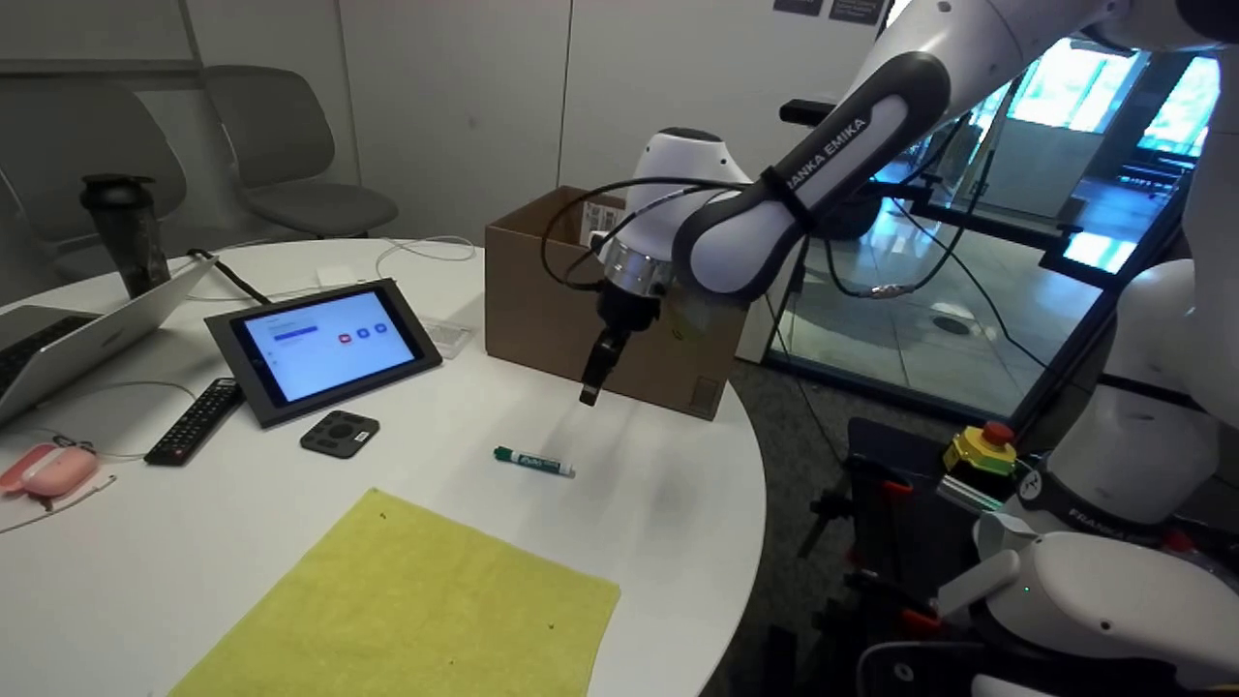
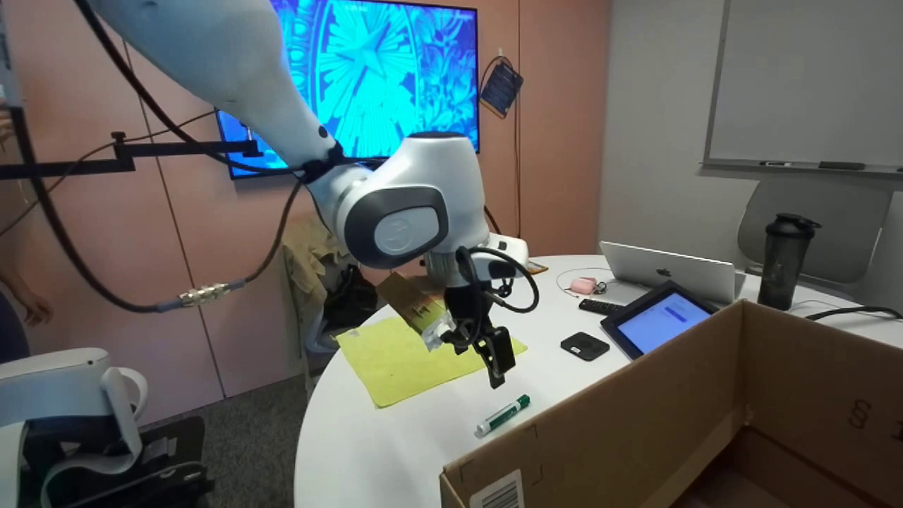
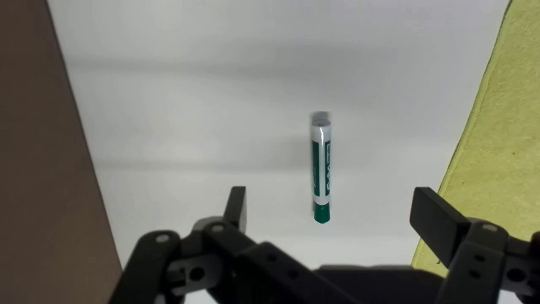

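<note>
A green and white marker (image 1: 534, 461) lies on the white table between the yellow cloth (image 1: 465, 592) and the cardboard box (image 1: 604, 319). My gripper (image 1: 589, 397) hangs above the table, in front of the box and higher than the marker. In the wrist view the open gripper has its two fingers wide apart, with nothing held. The marker (image 3: 321, 167) shows beyond and between them, its green cap toward the gripper. Exterior view 2 has the gripper (image 2: 497, 372) just above the marker (image 2: 503, 415), not touching it.
On the table's far left side are a tablet (image 1: 331, 345), a black puck-like device (image 1: 340, 434), a remote (image 1: 196, 420), a pink case (image 1: 58, 470) and a laptop (image 1: 105, 325). The open box (image 2: 609, 415) stands close beside the marker. Bare tabletop surrounds the marker.
</note>
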